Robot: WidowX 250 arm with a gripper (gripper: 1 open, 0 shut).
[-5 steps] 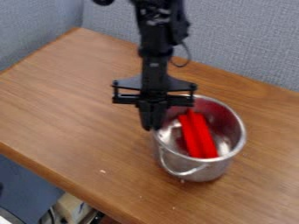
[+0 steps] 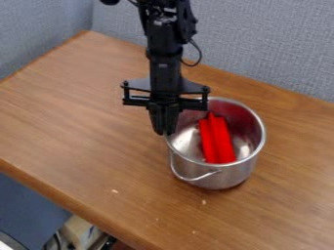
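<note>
My black gripper point(image 2: 164, 127) points down at the left rim of a steel pot point(image 2: 213, 176), its fingertips close together and no object visible between them; whether it touches the rim I cannot tell. Inside the pot, toward its right half, a long red object point(image 2: 218, 143) lies on the bottom. The pot has a wire handle hanging at its front left.
The wooden table point(image 2: 78, 117) is bare to the left and right of the pot. Grey padded walls point(image 2: 261, 44) stand behind it. At the lower left, past the table's edge, are a blue-grey surface and some cables.
The gripper and the pot have shifted slightly left and up in the view since a second ago. The red object remains in the pot.
</note>
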